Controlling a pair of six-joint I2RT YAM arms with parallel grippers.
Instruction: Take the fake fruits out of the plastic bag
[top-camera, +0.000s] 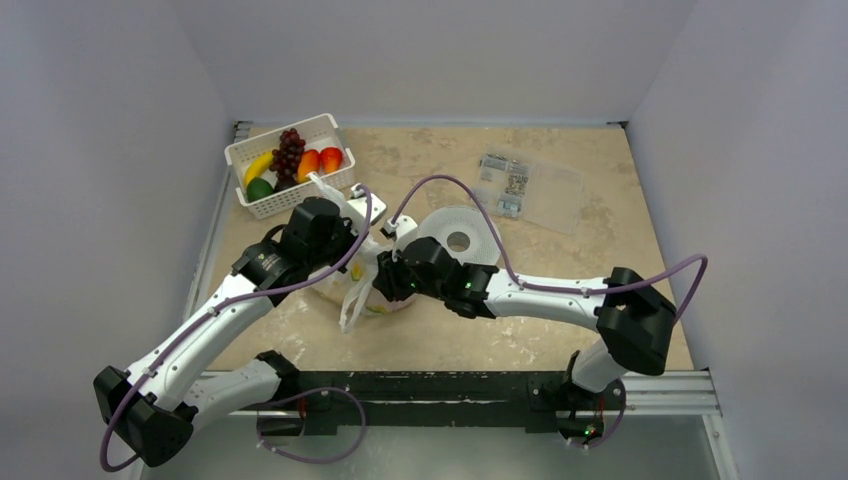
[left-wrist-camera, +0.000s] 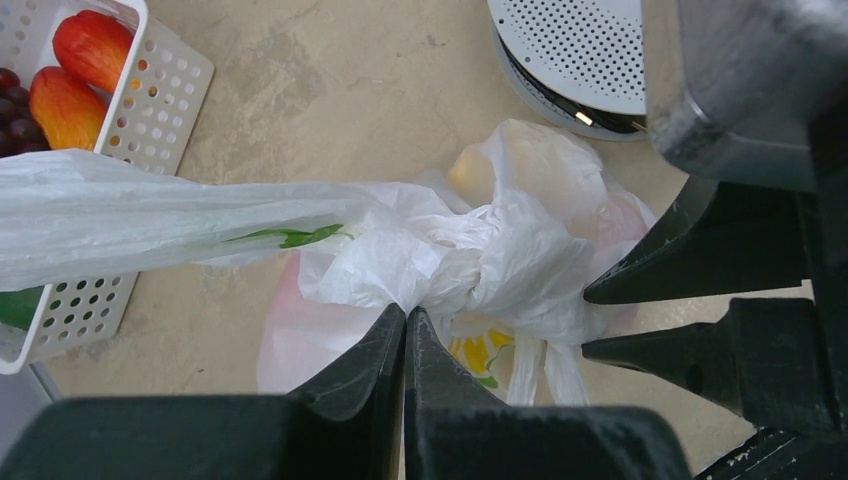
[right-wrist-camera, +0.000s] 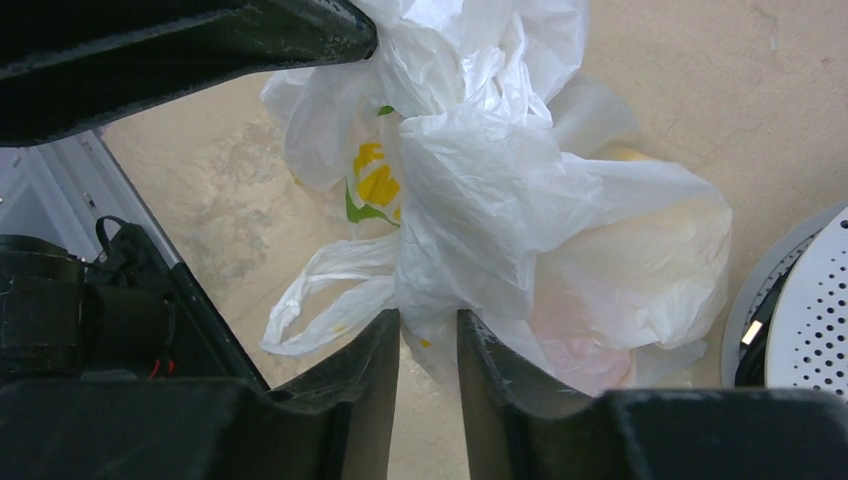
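A crumpled white plastic bag (left-wrist-camera: 520, 250) (right-wrist-camera: 470, 200) lies in the middle-left of the table, showing green, yellow and pink through it. My left gripper is shut on its gathered plastic, with a long strand of bag stretching leftward. My right gripper is part open at the bag's side, white plastic behind and between its fingertips; whether it grips any is not clear. In the left wrist view its dark fingers reach toward the bag from the right.
A white basket (top-camera: 258, 205) of fake fruits stands at back left. A perforated round disc (top-camera: 480, 235) lies right of the bag, and a clear parts box (top-camera: 550, 195) behind it. The table's front right is clear.
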